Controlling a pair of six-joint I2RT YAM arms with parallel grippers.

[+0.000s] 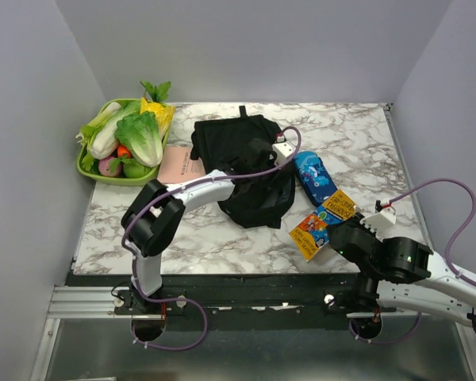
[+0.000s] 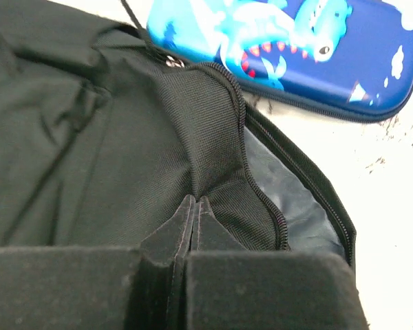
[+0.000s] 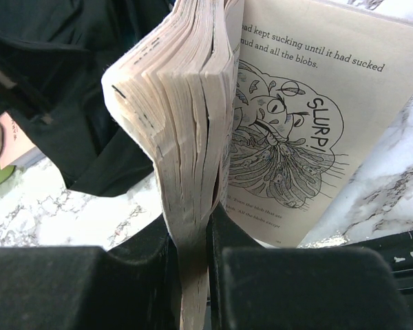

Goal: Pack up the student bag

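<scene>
The black student bag lies flat on the table's middle. In the left wrist view, my left gripper is shut with its tips against the bag's fabric, beside a zipped edge. Whether a fold of cloth is pinched there, I cannot tell. A colourful book hangs over the table's front right, with my right gripper shut on it. Its pages fan apart in the right wrist view. The blue shark pencil case rests just right of the bag. A pink booklet lies at the bag's left.
A green basket full of vegetables stands at the far left. Bare marble table shows at the back right, and more is free at the front left. Grey walls close in the sides and back.
</scene>
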